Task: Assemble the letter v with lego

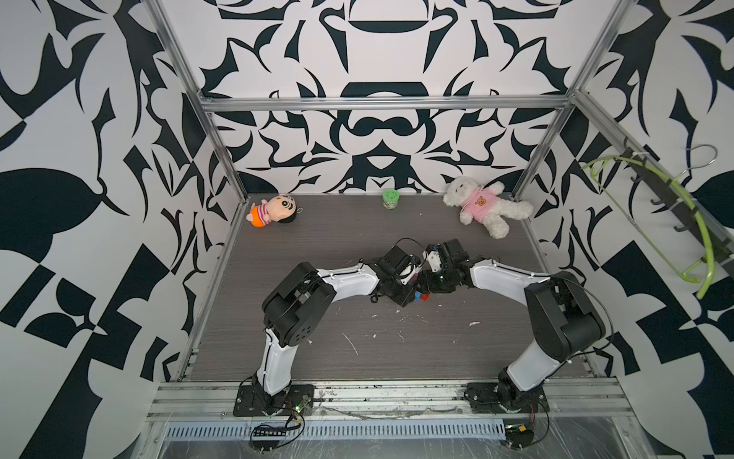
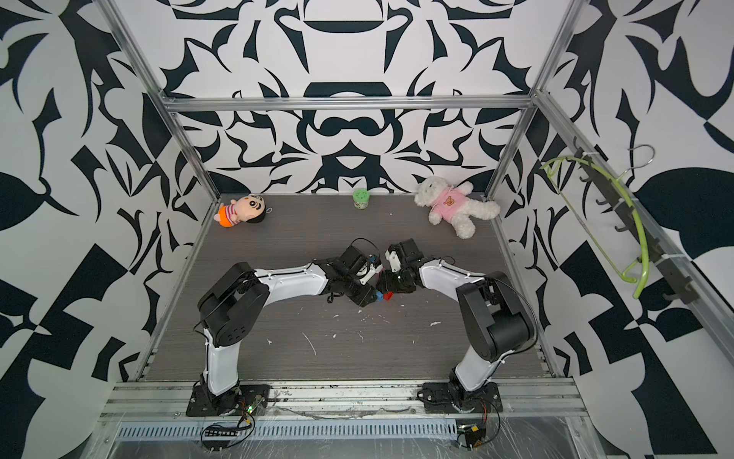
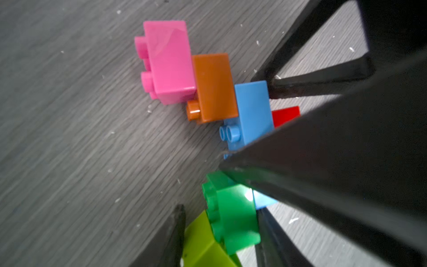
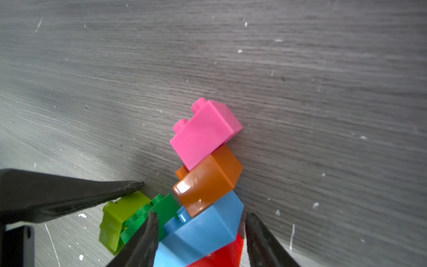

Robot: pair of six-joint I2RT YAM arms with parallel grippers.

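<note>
My left gripper is shut on a lime brick (image 3: 200, 242) and green brick (image 3: 235, 213), at the near end of a brick cluster. Blue bricks (image 4: 200, 235), an orange brick (image 4: 209, 182) and a pink brick (image 4: 206, 133) form a stepped diagonal, with a red brick (image 4: 224, 255) beside the blue. My right gripper stands part open, its fingers either side of the blue brick, close to the left one; whether they touch it is unclear. In both top views the grippers mostly hide the bricks.
A plush doll (image 1: 271, 210) lies back left, a white bear (image 1: 481, 206) back right, and a green container (image 1: 390, 198) at the back middle. The table (image 1: 321, 229) is clear around the arms.
</note>
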